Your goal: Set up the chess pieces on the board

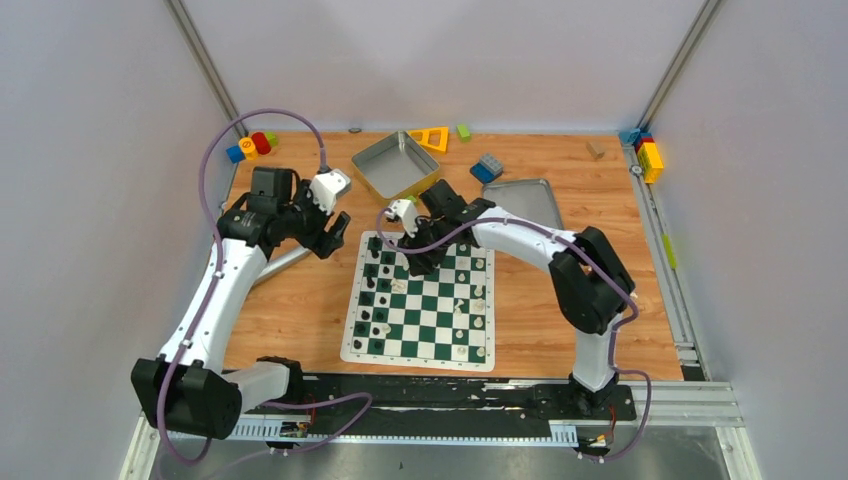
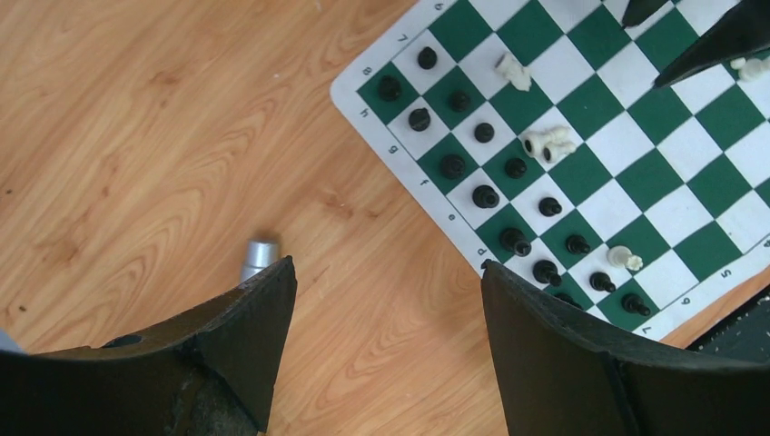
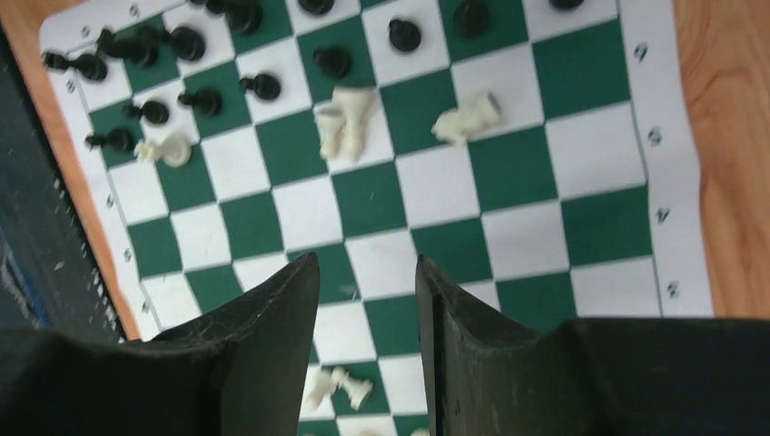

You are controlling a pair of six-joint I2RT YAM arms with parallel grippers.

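Note:
The green and white chessboard lies mid-table. Black pieces stand in two rows along its left side. Among and beside them are several white pieces: a lying pair, another lying piece and one near the corner. More white pieces are spread along the right side. Left of the board, my left gripper is open over bare wood, holding nothing. My right gripper hangs above the board's far part, its fingers part open, with no piece visible between its fingers.
A deep metal tin and a flat grey tray stand behind the board. Toy bricks lie near them. A metal tube lies under the left arm. Bare wood surrounds the board's left and right.

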